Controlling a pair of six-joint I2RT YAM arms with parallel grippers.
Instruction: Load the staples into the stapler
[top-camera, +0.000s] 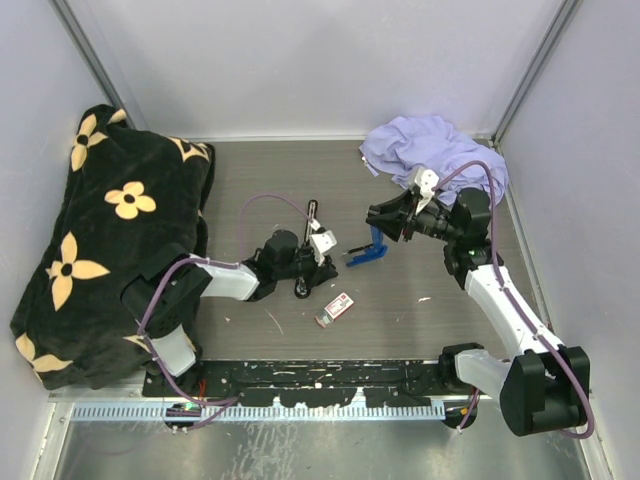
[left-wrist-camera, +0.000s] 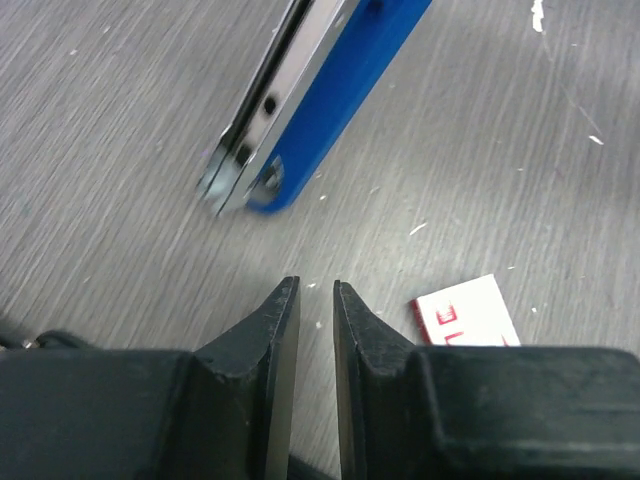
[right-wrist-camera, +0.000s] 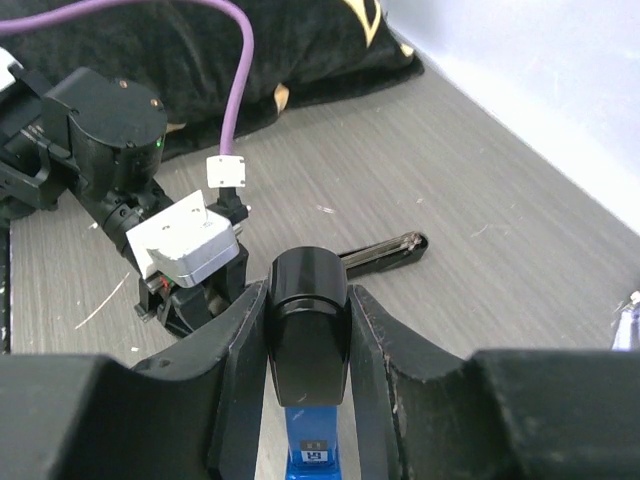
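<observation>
The blue stapler (top-camera: 368, 253) hangs from my right gripper (top-camera: 392, 218), which is shut on its black end (right-wrist-camera: 309, 330); the blue body (right-wrist-camera: 311, 445) points down. In the left wrist view the stapler's blue and metal channel (left-wrist-camera: 329, 106) passes above my left gripper, whose fingertips meet with nothing visible between them, clear of the stapler. A small white and red staple box (top-camera: 334, 309) lies on the table below, also seen in the left wrist view (left-wrist-camera: 466, 310).
A long black object (top-camera: 311, 212) lies under my left arm. A dark flowered blanket (top-camera: 130, 200) fills the left side, and lilac cloth (top-camera: 433, 150) sits at the back right. The table's front middle is fairly clear.
</observation>
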